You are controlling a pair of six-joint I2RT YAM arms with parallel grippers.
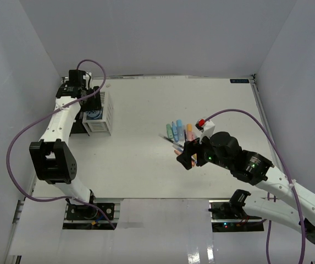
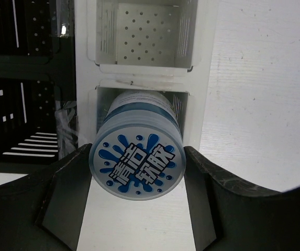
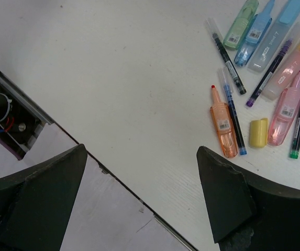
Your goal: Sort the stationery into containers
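My left gripper is shut on a round jar [image 2: 139,130] with a blue-splash lid, held in the front compartment of the white container [image 2: 204,94]; in the top view it is over that container [image 1: 107,115] at the left. My right gripper is open above the table, just off the stationery: an orange highlighter [image 3: 224,130], a pink one [image 3: 287,112], blue [image 3: 252,39] and green [image 3: 241,29] markers, several pens [image 3: 236,78] and a small yellow piece [image 3: 258,133].
A black basket [image 2: 29,68] adjoins the white container on its left. The middle of the white table [image 1: 135,137] is clear. The table's front edge shows below my right gripper.
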